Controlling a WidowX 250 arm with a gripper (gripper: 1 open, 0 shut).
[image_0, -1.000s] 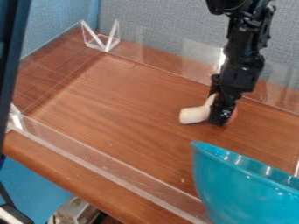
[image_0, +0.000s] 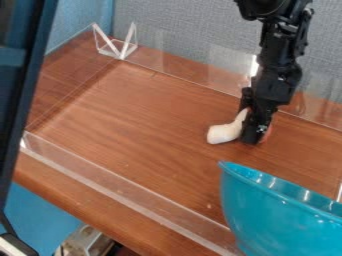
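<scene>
My black gripper (image_0: 251, 122) reaches down to the wooden surface at the right of the camera view, shut on a pale, elongated object (image_0: 223, 133) that lies tilted on or just at the surface, its rounded end pointing to the lower left. A small reddish part shows behind the fingers; the fingertips themselves are partly hidden.
A large teal bowl (image_0: 274, 215) fills the lower right. Clear plastic borders run along the back and front of the wooden surface (image_0: 120, 120), with a white bracket (image_0: 116, 46) at the back left. The left and middle of the surface are clear.
The gripper and pale object have shifted very slightly, and a dark shape at the left edge has moved further into view; otherwise the scene looks the same.
</scene>
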